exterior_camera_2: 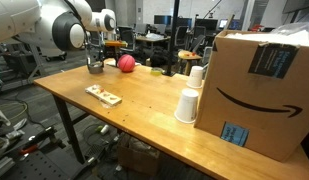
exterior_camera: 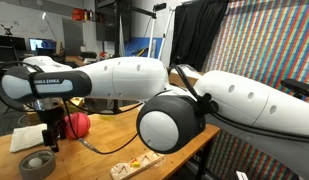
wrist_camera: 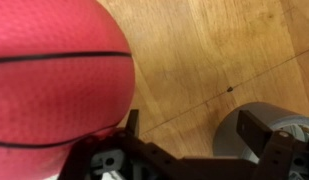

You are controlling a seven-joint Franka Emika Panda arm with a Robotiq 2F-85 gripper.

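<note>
My gripper reaches down over the wooden table, its two fingers wide apart with bare wood showing between them. To the left in the wrist view, a red ball (wrist_camera: 54,75) with dark seams fills much of the picture, close to the left finger. A grey roll of tape (wrist_camera: 232,130) lies at lower right, partly hidden behind the right finger (wrist_camera: 255,130). In exterior view 1, the gripper (exterior_camera: 56,138) stands between the tape roll (exterior_camera: 37,165) in front and the red ball (exterior_camera: 79,125) behind; whether it touches either is unclear.
A pale wooden piece (exterior_camera_2: 104,95) rests nearer the table's front edge. White cups (exterior_camera_2: 186,105) and a large cardboard box (exterior_camera_2: 256,95) stand at the right end. A white cloth (exterior_camera: 28,138) lies near the tape. The table's middle is open.
</note>
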